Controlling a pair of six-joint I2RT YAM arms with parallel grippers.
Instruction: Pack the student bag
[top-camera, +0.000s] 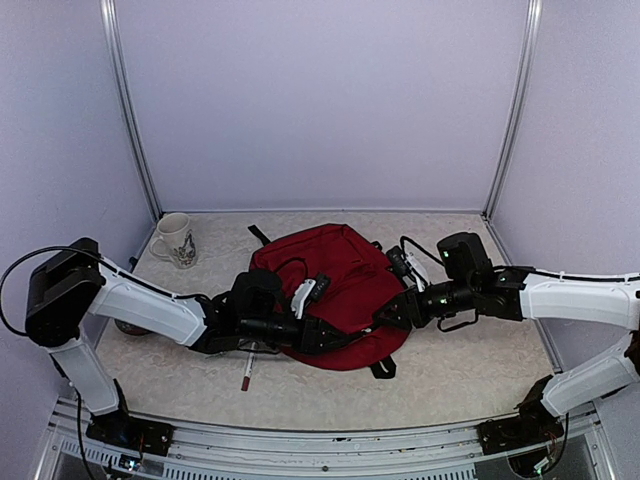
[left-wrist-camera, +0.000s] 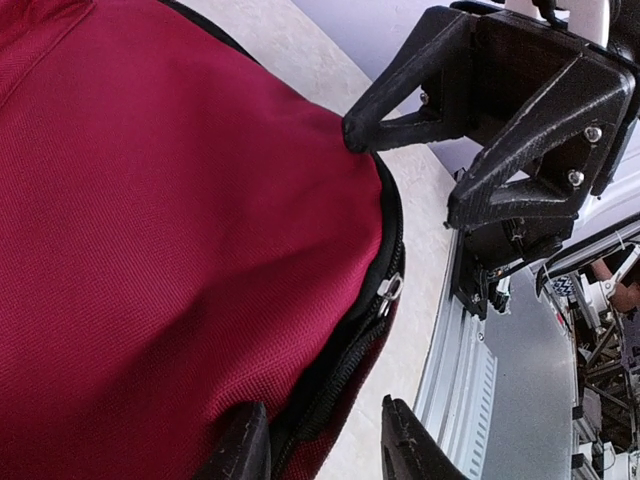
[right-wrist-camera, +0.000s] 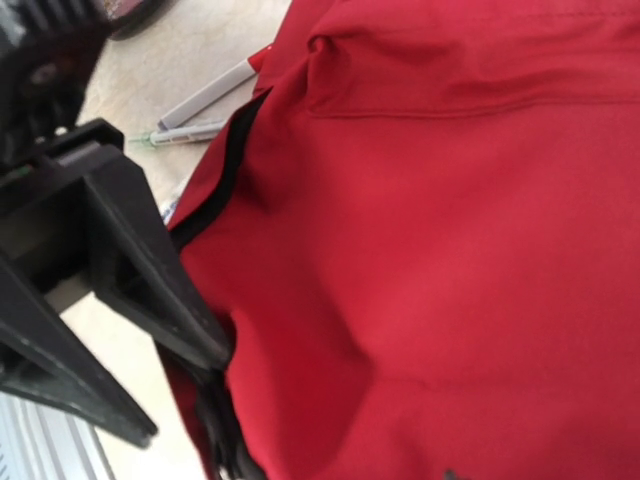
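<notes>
A red bag (top-camera: 320, 255) lies flat on the table, its black zipper (left-wrist-camera: 340, 365) with a metal pull (left-wrist-camera: 389, 291) along the near edge. My left gripper (top-camera: 340, 340) is at that edge; in the left wrist view its fingers (left-wrist-camera: 400, 440) stand apart at the bottom, either side of the zipper side. My right gripper is open at the bag's right part, one fingertip touching or just over the red fabric beside the zipper.
A white mug (top-camera: 178, 242) stands at the back left. Pens (right-wrist-camera: 200, 100) lie left of the bag, partly hidden by my left arm. Bare table is free at front right.
</notes>
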